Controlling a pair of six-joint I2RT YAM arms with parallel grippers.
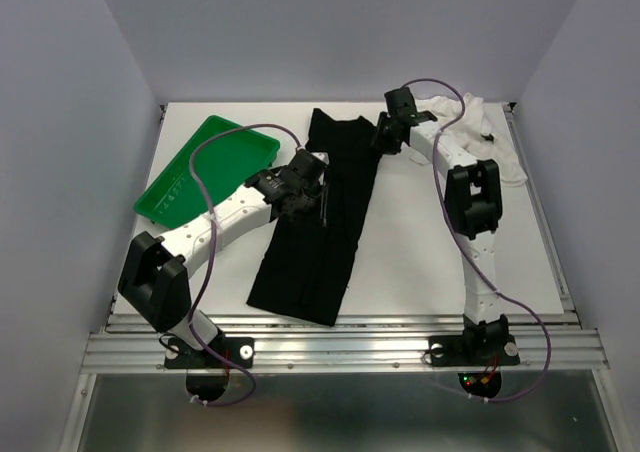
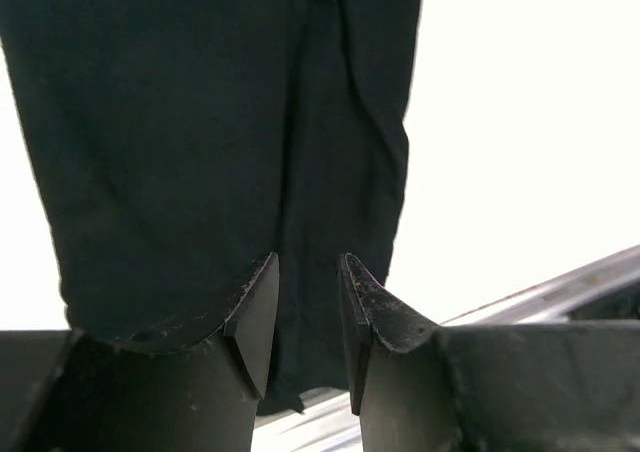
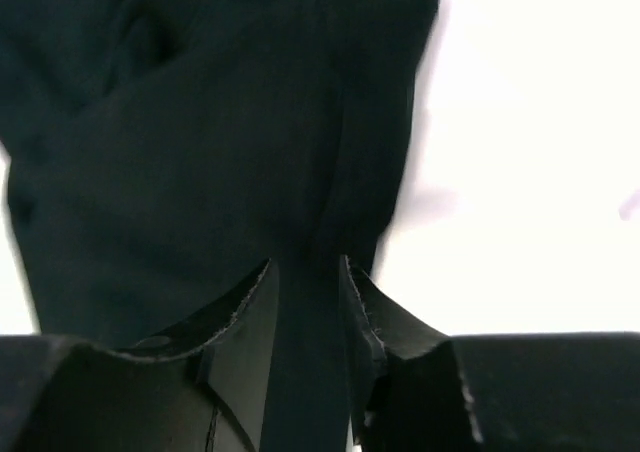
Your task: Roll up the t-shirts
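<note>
A black T-shirt point(image 1: 318, 247) lies folded into a long strip, running from the back of the white table to its front edge, slightly slanted. My left gripper point(image 1: 323, 202) is over its middle; in the left wrist view the fingers point(image 2: 258, 317) stand apart, with the dark cloth point(image 2: 170, 142) below them. At the strip's back right edge is my right gripper point(image 1: 380, 137). The right wrist view shows a gap between its fingers and black cloth point(image 3: 240, 162) beneath, somewhat blurred. No cloth shows pinched in either gripper.
An empty green tray point(image 1: 205, 172) stands at the back left. Crumpled white cloth point(image 1: 475, 137) lies at the back right, behind the right arm. Right of the black strip, the table point(image 1: 420, 262) is bare towards the front.
</note>
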